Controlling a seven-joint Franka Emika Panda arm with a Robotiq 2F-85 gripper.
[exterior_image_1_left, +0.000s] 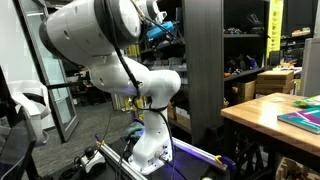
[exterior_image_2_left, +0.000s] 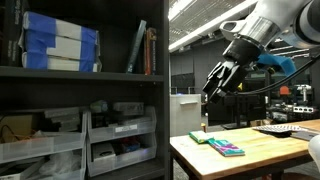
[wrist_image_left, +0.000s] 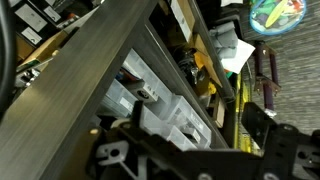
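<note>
My gripper stands open in the wrist view, a wide gap between its dark fingers and nothing held there. It hangs high in front of the tall shelf unit (exterior_image_1_left: 206, 70), well above the floor. In exterior view 2 the gripper (exterior_image_2_left: 212, 84) shows at the end of the raised white arm, above and apart from the wooden table (exterior_image_2_left: 258, 140). A green and pink patterned flat item (exterior_image_2_left: 226, 147) lies on that tabletop, with a smaller green one (exterior_image_2_left: 199, 137) beside it.
Clear plastic bins (exterior_image_2_left: 122, 128) fill the lower shelves, and blue-and-white boxes (exterior_image_2_left: 66, 38) sit higher up. A dark shelf panel (wrist_image_left: 90, 60) crosses the wrist view diagonally, near the gripper. Cardboard boxes (exterior_image_1_left: 273, 82) stand behind the table.
</note>
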